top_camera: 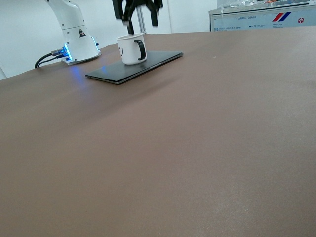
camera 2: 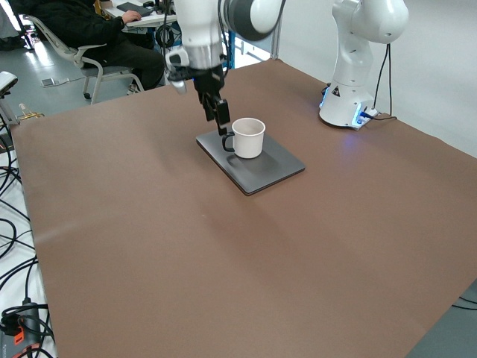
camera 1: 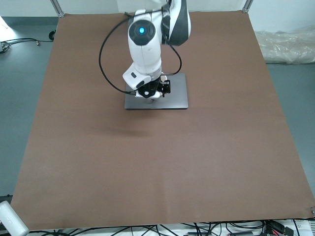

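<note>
A white mug (top_camera: 127, 52) (camera 2: 249, 142) with a black handle stands upright on a dark grey flat pad (top_camera: 108, 74) (camera 2: 264, 170), which lies on the brown table. The black gripper (top_camera: 142, 23) (camera 2: 220, 127) points down just above the mug's rim; in the top view one finger reaches down to the rim at the back, the other is higher at the right. Its fingers look apart there. In the camera left view the arm (camera 1: 147, 59) hides most of the mug.
A white robot base (camera 2: 350, 89) with cables stands at the table's back edge in the right view. The brown table (camera 2: 223, 276) is otherwise clear. A seated person (camera 2: 97, 45) is beyond the far edge.
</note>
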